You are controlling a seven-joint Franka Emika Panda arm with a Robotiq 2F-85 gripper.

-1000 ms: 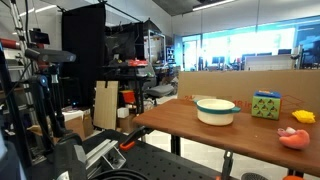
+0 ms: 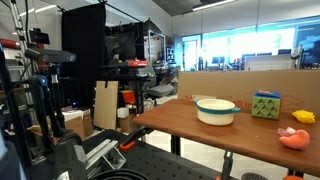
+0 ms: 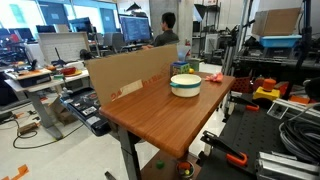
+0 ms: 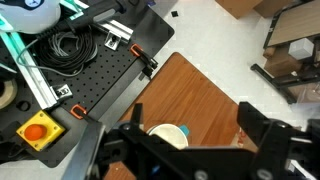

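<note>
A white bowl with a teal rim stands upright on the brown table. To its right in exterior view 1 is a green block with a blue piece on top. A pink object lies close to the table's near right edge, and a yellow item lies behind it. From above, the wrist view shows my gripper open, its dark fingers wide apart and nothing between them. Part of the bowl shows low in that view, well below the gripper; its lower part is hidden.
A cardboard panel stands along one long side of the table. A black perforated base with coiled cables and a red-orange button lies beside the table. The table's end nearest exterior view 2 is bare.
</note>
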